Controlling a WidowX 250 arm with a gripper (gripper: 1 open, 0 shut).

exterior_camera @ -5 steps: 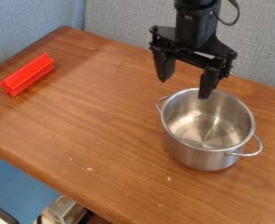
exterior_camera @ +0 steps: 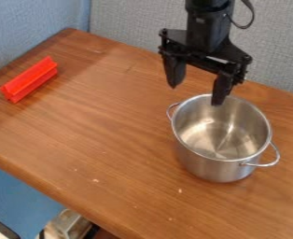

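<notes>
My black gripper [exterior_camera: 198, 82] hangs at the upper right of the camera view, its two fingers wide apart with nothing between them, over the back of a steel pot [exterior_camera: 212, 159] with two side handles. The pot is empty and stands upright on the wooden table. A red bar-shaped object [exterior_camera: 31, 79] lies at the far left of the table.
The wooden table [exterior_camera: 105, 140] is clear between the red object and the pot. Grey and blue padded walls border the back and left. A metal fixture [exterior_camera: 68, 225] sits off the table's edge at the lower left.
</notes>
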